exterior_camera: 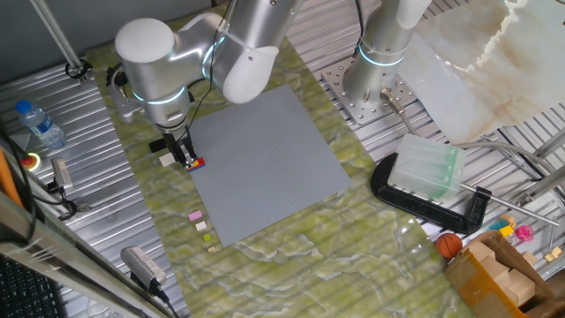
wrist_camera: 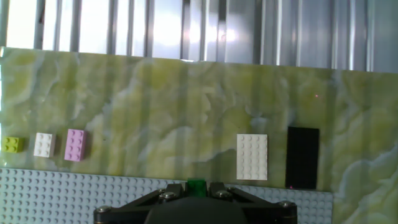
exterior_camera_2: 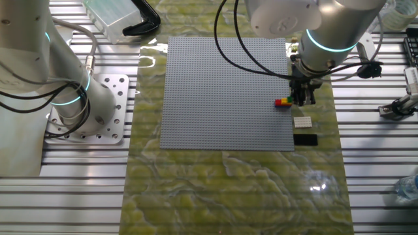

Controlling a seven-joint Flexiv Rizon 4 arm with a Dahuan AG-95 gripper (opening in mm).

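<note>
Low at the left edge of the grey baseplate point(exterior_camera: 269, 163), my gripper point(exterior_camera: 187, 162) is beside a red brick point(exterior_camera: 200, 162) and a yellow brick point(exterior_camera: 193, 166). A green brick point(wrist_camera: 196, 188) sits between the fingertips in the wrist view, and the gripper looks shut on it. In exterior view 2 the green brick point(exterior_camera_2: 290, 100) is close against the yellow brick point(exterior_camera_2: 285, 101), with the red brick point(exterior_camera_2: 279, 103) on the far side. Whether the green one is pressed onto the plate cannot be made out. The fingers hide part of it.
Off the plate's edge lie a white brick point(wrist_camera: 252, 157) and a black piece point(wrist_camera: 302, 158) on one side. A pink brick point(wrist_camera: 74, 145), small white brick point(wrist_camera: 44, 145) and lime brick point(wrist_camera: 11, 144) lie on the other. Most of the baseplate is bare.
</note>
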